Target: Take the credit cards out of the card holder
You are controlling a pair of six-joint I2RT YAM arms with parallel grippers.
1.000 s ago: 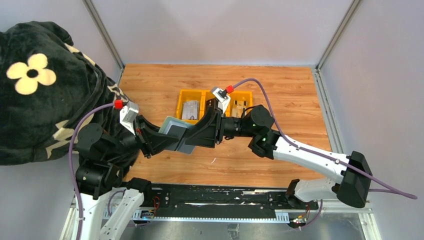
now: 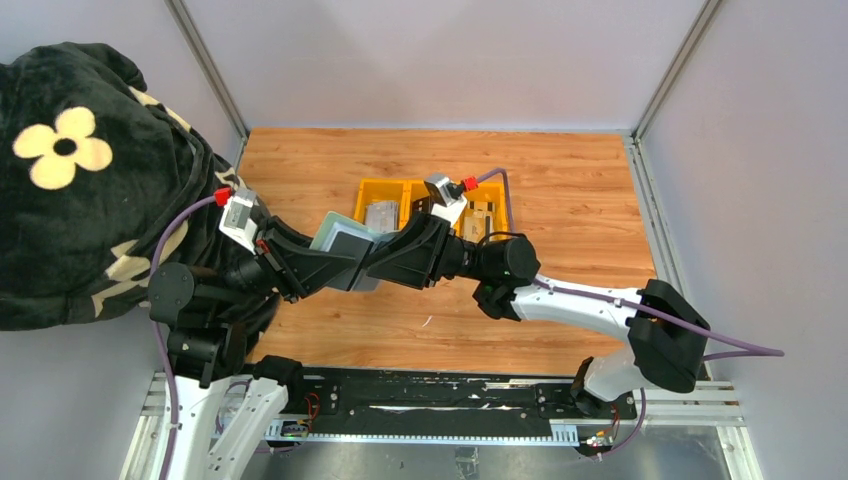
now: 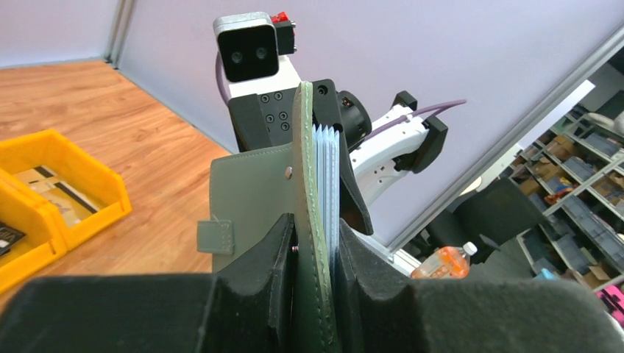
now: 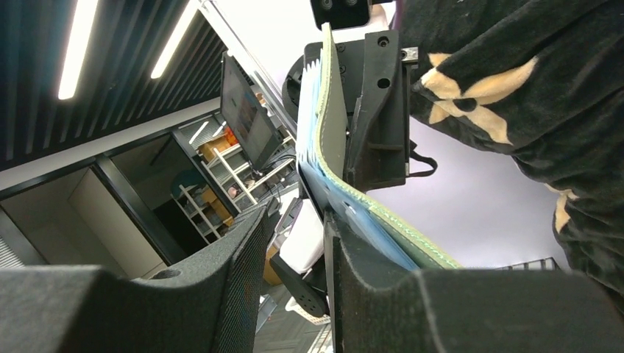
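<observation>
Green card holder point(image 3: 250, 184), its cover folded back and pale clear sleeves point(image 3: 328, 173) fanned on one side, stands upright between the fingers of my left gripper. From above, a dark grey panel point(image 2: 347, 247) shows on the holder point(image 2: 326, 228); whether it is a card is unclear. Opposite, my right gripper is partly open at the sleeve side. Background shows through the gap between its fingers. One finger point(image 4: 349, 276) lies right against the sleeves point(image 4: 313, 158); a thin dark edge is close to that finger. No card is clearly held there.
On the wooden table behind, yellow bins point(image 2: 375, 190) hold small items. A dark flowered blanket point(image 2: 110, 200) is heaped on the left. Bare tabletop point(image 2: 570, 220) extends to the right, and the two arms nearly meet over the middle.
The right arm's elbow has shifted inward to the left, with its fingertips staying by the holder. My left gripper has moved slightly, still with the holder in it.
</observation>
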